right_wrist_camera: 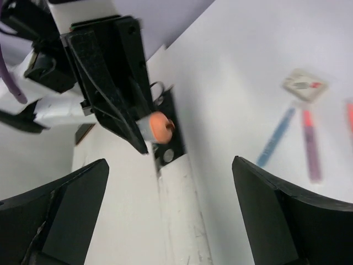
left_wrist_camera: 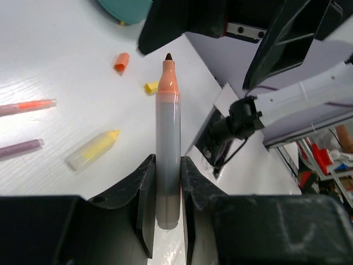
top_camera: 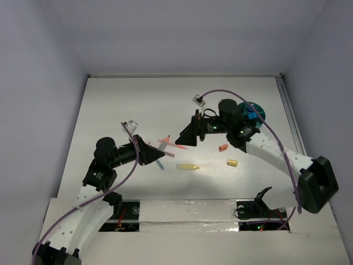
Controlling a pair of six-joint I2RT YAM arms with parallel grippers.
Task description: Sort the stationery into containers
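Note:
My left gripper is shut on an orange-tipped marker (left_wrist_camera: 167, 127), held upright in its view. My right gripper (top_camera: 186, 138) stands open just right of and above it, with nothing between its fingers. On the white table lie a yellow marker (top_camera: 187, 167), pink pens (left_wrist_camera: 25, 107), a purple pen (left_wrist_camera: 19, 148), a blue pen (right_wrist_camera: 276, 138), an orange cap (top_camera: 223, 147) and a yellow cap (top_camera: 232, 163). A teal round container (left_wrist_camera: 124, 8) is at the back right, partly behind my right arm in the top view.
A small pale block (right_wrist_camera: 305, 84) with a pink mark shows in the right wrist view, blurred. The back and left of the table (top_camera: 132, 99) are otherwise clear. The table's front edge has dark recesses with cables.

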